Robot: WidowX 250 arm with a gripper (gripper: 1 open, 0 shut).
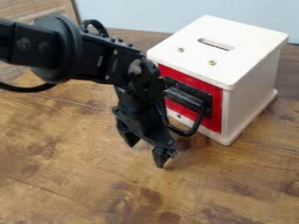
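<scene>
My black gripper (145, 152) hangs low over the wooden table, its fingers pointing down and apart, open with nothing visible between them. It is in front and to the left of a white box (246, 96) with a slot and two screws on top. The box's front has a red panel (212, 117) with a dark fitting and a black bar handle (198, 122) beside my gripper. Whether gripper and handle touch I cannot tell.
The wooden table (82, 192) is clear in the foreground and to the right. A pale wooden board stands at the top left behind the arm.
</scene>
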